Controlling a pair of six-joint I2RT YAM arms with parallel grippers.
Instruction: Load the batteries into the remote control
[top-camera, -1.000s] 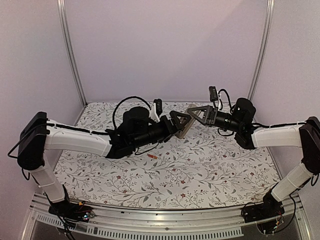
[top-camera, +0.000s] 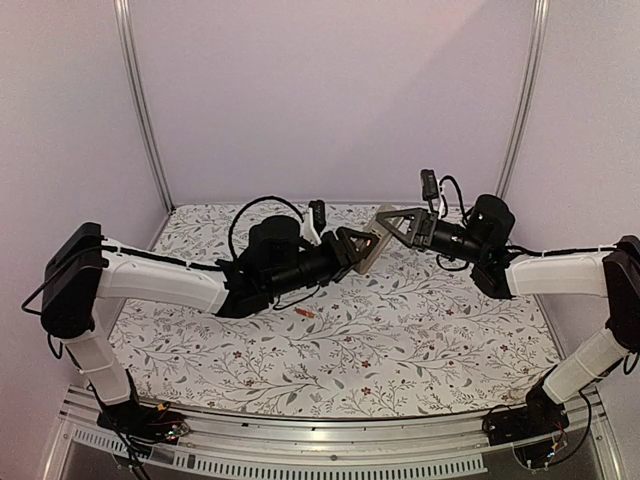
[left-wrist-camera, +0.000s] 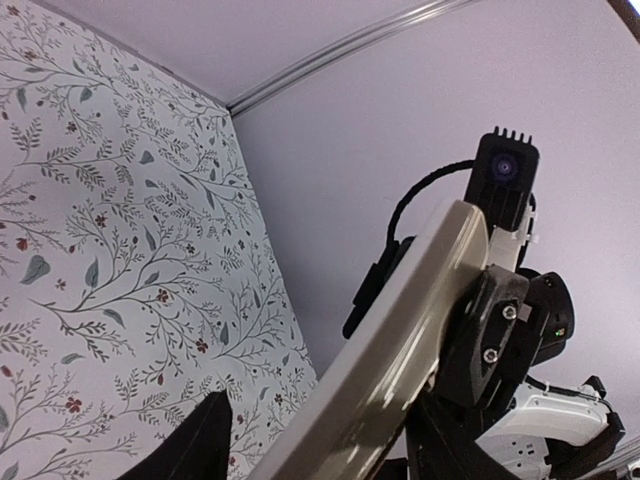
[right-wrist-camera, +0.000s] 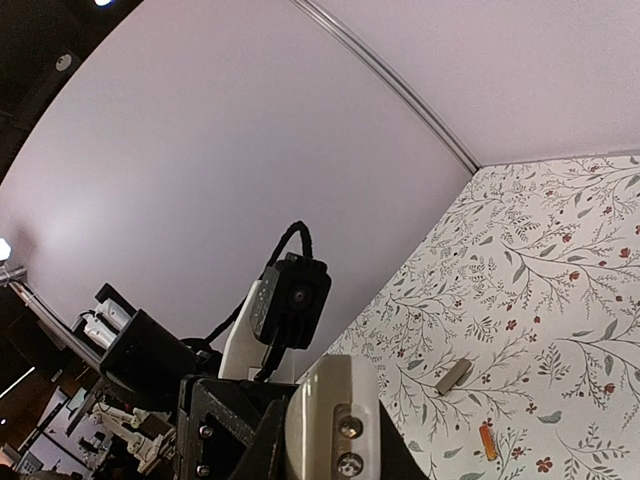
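The pale beige remote control (top-camera: 376, 240) is held tilted in the air at the centre. My right gripper (top-camera: 398, 224) is shut on its upper end; in the right wrist view its end (right-wrist-camera: 332, 410) fills the bottom middle. My left gripper (top-camera: 362, 244) is at the remote's lower part, its dark fingertips around it in the left wrist view, where the remote (left-wrist-camera: 390, 340) runs diagonally. Whether the left fingers press on it I cannot tell. An orange battery (right-wrist-camera: 487, 441) lies on the patterned table, with a small beige piece (right-wrist-camera: 453, 375) to its left.
The floral table (top-camera: 330, 360) is largely clear in front and behind. Pale walls enclose it at back and sides, with a metal rail (top-camera: 330, 425) along the front edge.
The right gripper and the remote's upper end have risen slightly. The left arm has shifted only very little.
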